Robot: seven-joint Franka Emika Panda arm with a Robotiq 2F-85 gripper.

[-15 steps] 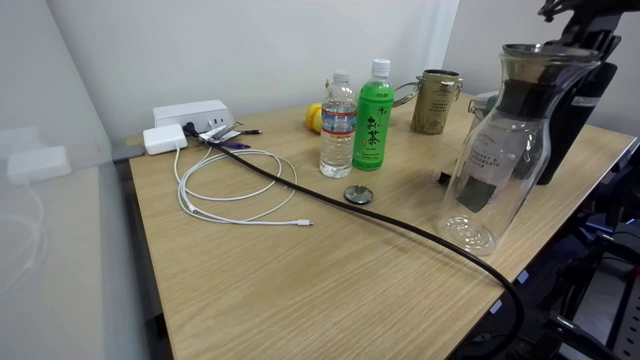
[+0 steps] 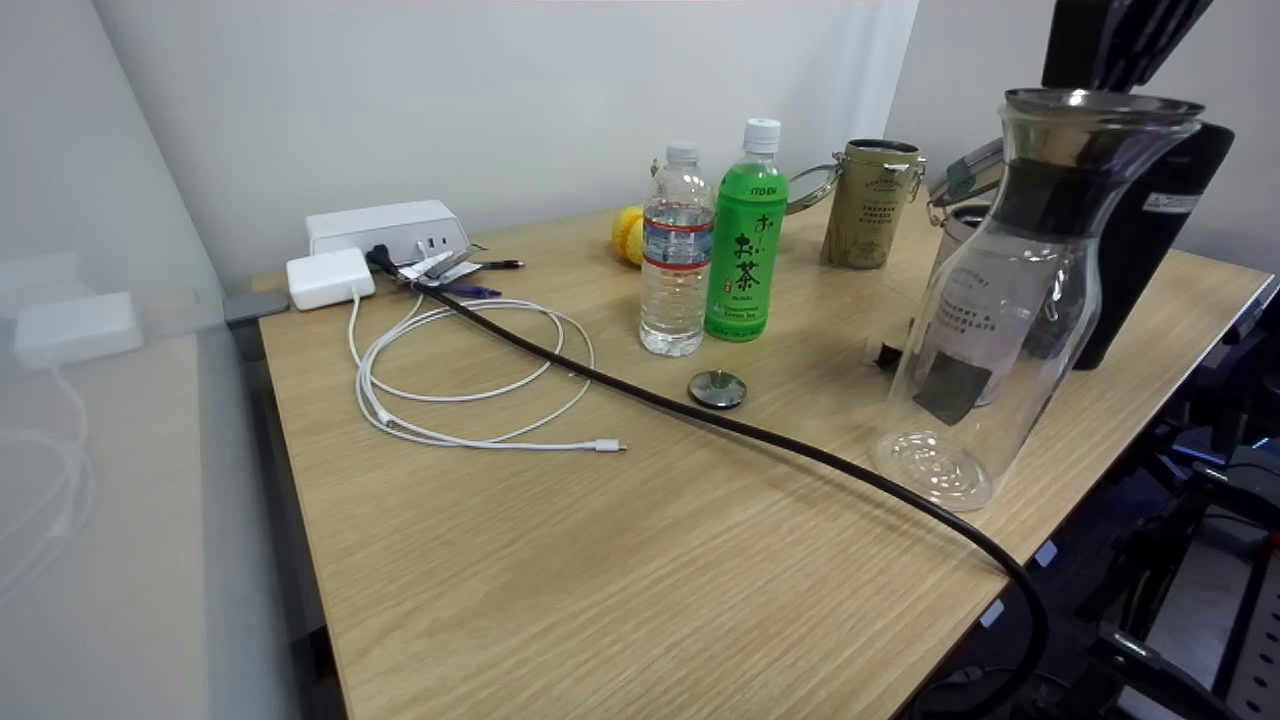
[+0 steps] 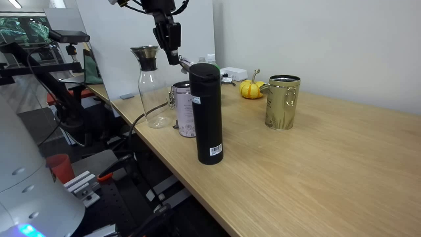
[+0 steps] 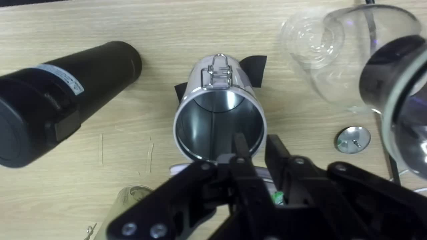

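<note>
A pale pink canister [image 3: 184, 114] with a wire clasp stands on the table. In the wrist view its mouth is uncovered and the metal inside looks empty. Its hinged lid [image 3: 186, 64] is tipped up, away from the clasp side. Over the lid side of the rim, my gripper points down, its fingers parted by a narrow gap. Nothing shows held between them. The lid [image 4: 262, 172] passes partly behind the fingers, and whether they touch it I cannot tell. In exterior view 1 the glass carafe stands in front of the canister.
Close to the canister stand the glass carafe [image 2: 1020, 324] and a tall black flask [image 3: 207, 118]. A gold canister [image 3: 282, 104], a small pumpkin [image 3: 251, 89], a water bottle [image 2: 675, 258] and a green tea bottle [image 2: 744, 240] are farther back. The front table area in exterior view 1 is clear.
The pink canister's lid was down over its mouth; now it is swung up and open. My gripper has shifted left and changed its tilt in exterior view 1.
</note>
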